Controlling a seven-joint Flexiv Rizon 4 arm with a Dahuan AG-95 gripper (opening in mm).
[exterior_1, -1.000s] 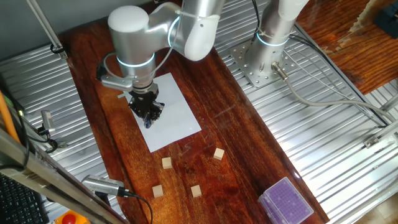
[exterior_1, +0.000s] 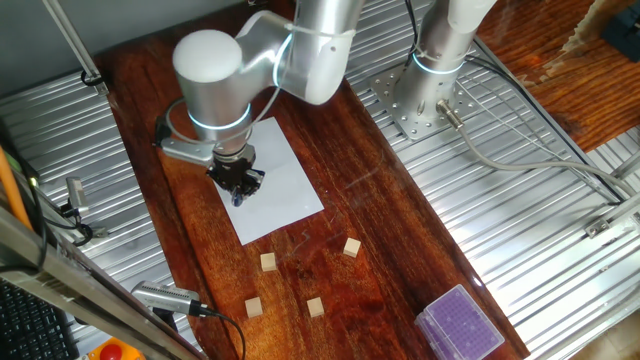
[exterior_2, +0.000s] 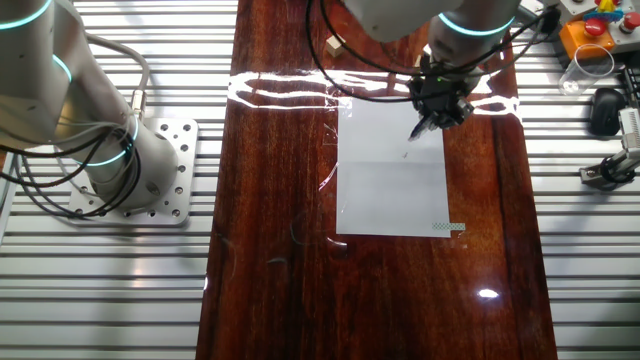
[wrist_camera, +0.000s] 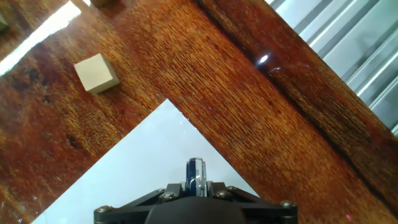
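A white sheet of paper (exterior_1: 285, 185) lies flat on the dark wooden table. Over its left part in exterior view 1 is my gripper (exterior_1: 239, 188), pointing down. The wrist view shows my gripper shut on a slim pen-like object (wrist_camera: 197, 174), dark blue and clear. Its tip (exterior_2: 417, 130) points toward the paper in exterior view 2; whether it touches the sheet I cannot tell. A tiny dark mark (exterior_2: 405, 155) shows on the paper near it.
Several pale wooden cubes, one of them a cube (wrist_camera: 96, 73) near the paper's corner, lie apart on the table. A purple-topped box (exterior_1: 463, 325) stands by one edge. A camera (exterior_1: 166, 298) with a cable sits at the opposite edge.
The arm's end has shifted slightly downward in exterior view 1, now covering the tape at the paper's edge. The pen-like object stays in the gripper; paper and cubes are unmoved.
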